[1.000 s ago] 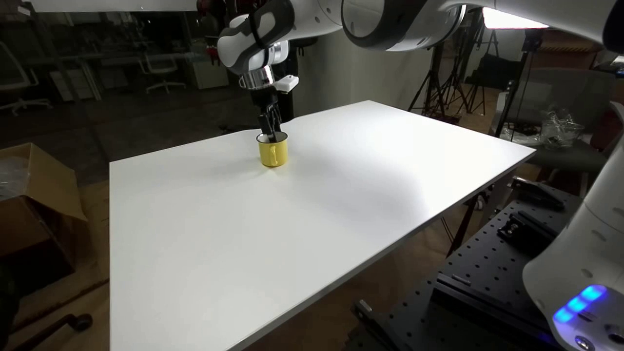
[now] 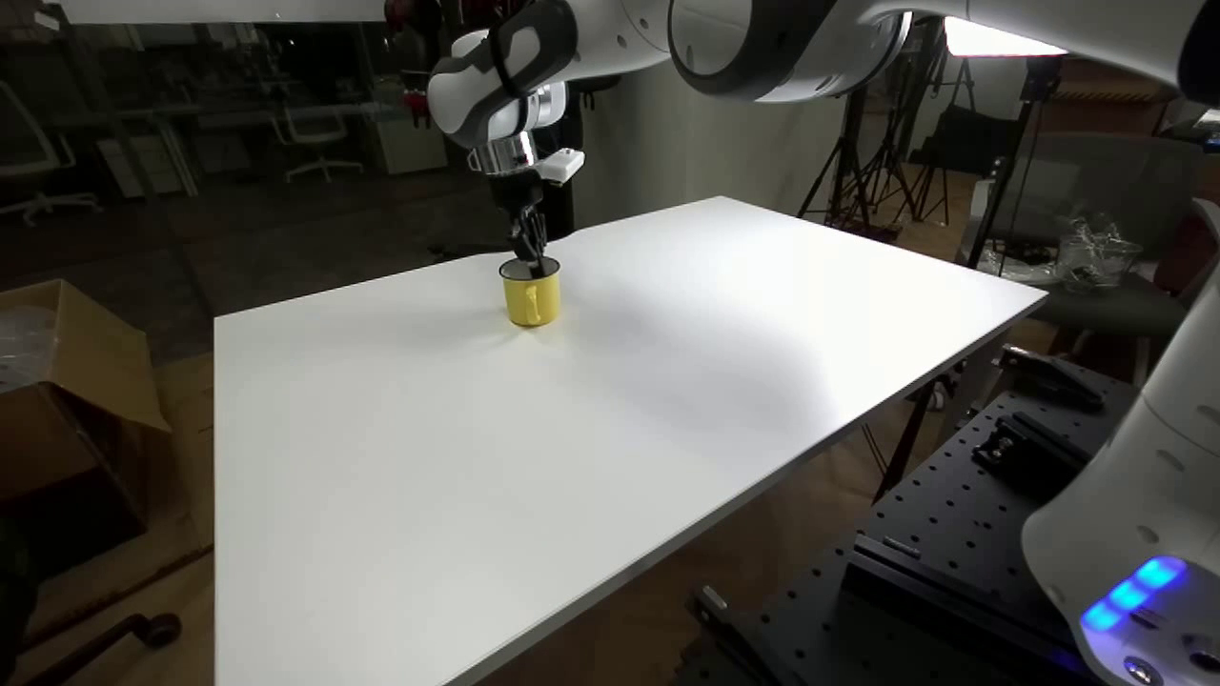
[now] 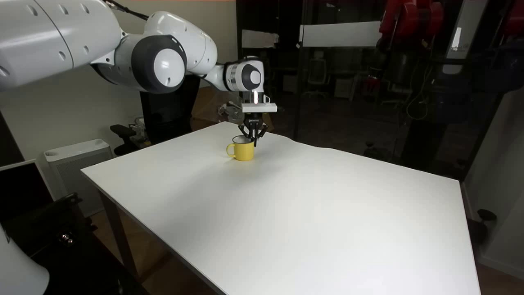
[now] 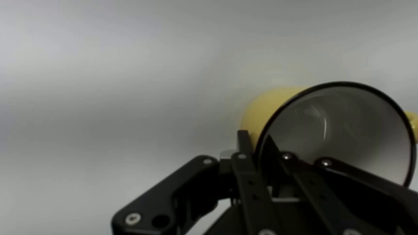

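Note:
A yellow enamel mug (image 2: pixel 532 303) with a dark rim stands upright near the table's far edge. In the wrist view my gripper is shut on the mug's wall (image 4: pixel 264 111) at the rim. One dark finger (image 4: pixel 244 141) lies outside the yellow side, the other inside the empty-looking grey interior. Exterior view 2 shows the mug (image 3: pixel 243 151) with its handle on the left and my gripper (image 3: pixel 254 141) pointing down at its right rim. The mug's base appears to rest on the table, though a tiny gap cannot be ruled out.
The white table (image 2: pixel 457 457) is otherwise bare, with wide free room around the mug. Its far edge runs close behind the mug. A cardboard box (image 2: pixel 86 377) sits off the table to the left in exterior view 1.
My gripper's fingers have closed together at the mug's rim. The mug has shifted very slightly to the left in exterior view 1; the arm is nearly still.

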